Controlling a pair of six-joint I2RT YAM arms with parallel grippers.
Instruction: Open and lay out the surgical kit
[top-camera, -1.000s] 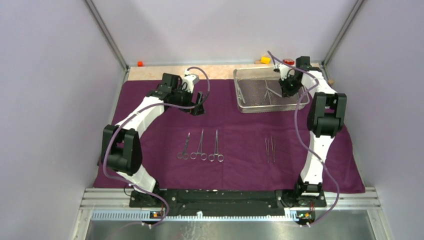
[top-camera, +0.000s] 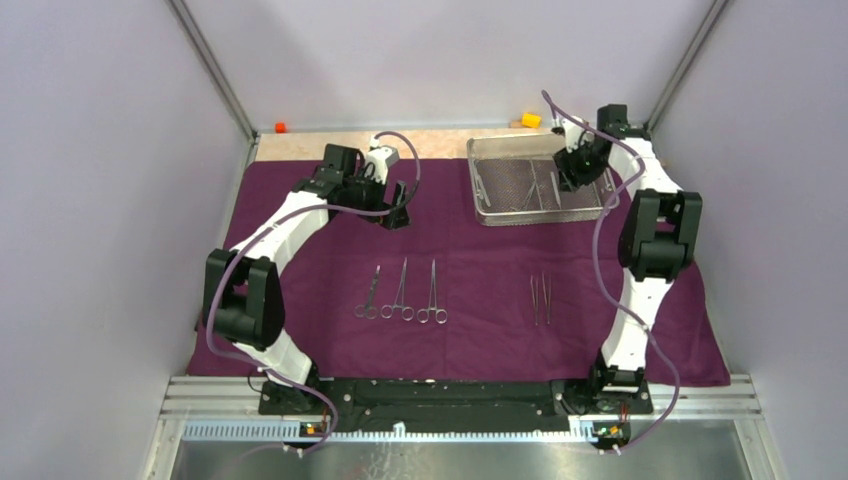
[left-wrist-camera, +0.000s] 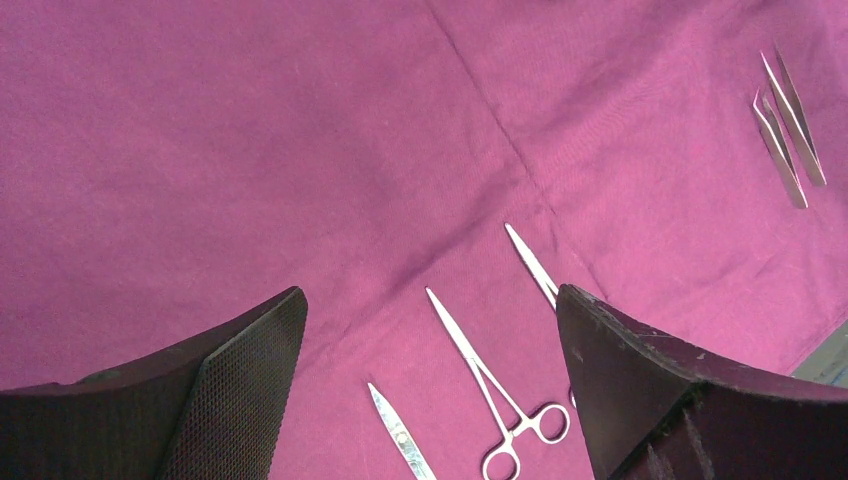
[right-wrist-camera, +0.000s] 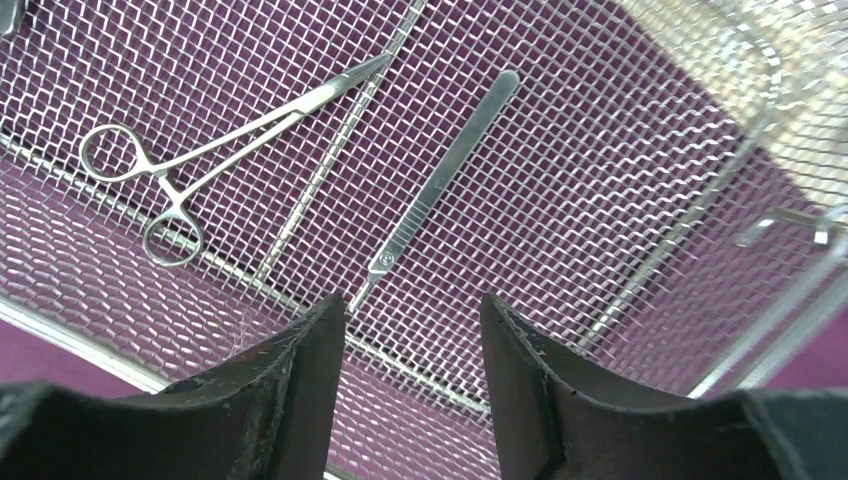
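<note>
The mesh tray (top-camera: 520, 219) sits at the back right. My right gripper is open over it, empty; below are a scalpel handle (right-wrist-camera: 441, 173), a needle holder or clamp (right-wrist-camera: 250, 141) and wire fittings at the tray's side. My left gripper hangs open and empty above the purple cloth. On the cloth lie scissors (top-camera: 371, 290), two clamp-like ring-handled instruments (top-camera: 401, 295) to their right, and several tweezers (top-camera: 546, 300) further right in a row.
The purple cloth (top-camera: 470, 350) is clear at centre between tray and laid-out instruments, and at left below my left gripper. An orange block (top-camera: 280, 128) and a yellow block (top-camera: 531, 120) sit at the back edge.
My right arm has shifted slightly over the tray's right part. The left arm has not moved.
</note>
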